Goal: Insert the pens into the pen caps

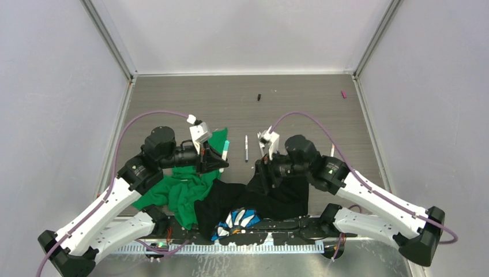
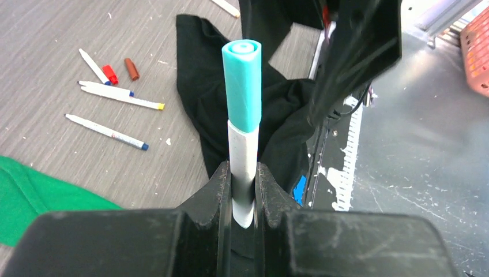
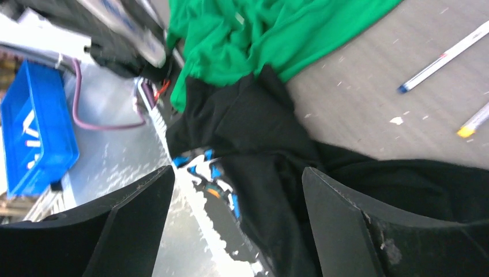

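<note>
A white pen (image 2: 243,153) with a teal cap (image 2: 242,86) on its upper end stands upright in the left wrist view. My left gripper is shut on its white lower body. In the top view this pen is raised over the cloths. To its right, my right gripper is open, with no object between its fingers and a clear gap from the capped pen. Several loose pens lie on the table, among them a navy-ended one (image 2: 106,132) and a yellow-ended one (image 2: 124,98). Near them are a red cap (image 2: 110,74) and a brown cap (image 2: 132,68).
Green cloth (image 1: 184,187) and black cloth (image 1: 282,199) cover the near table. A black cap (image 1: 259,97) and a magenta cap (image 1: 343,94) lie toward the back, where the table is mostly clear. Another pen (image 1: 332,150) is at the right.
</note>
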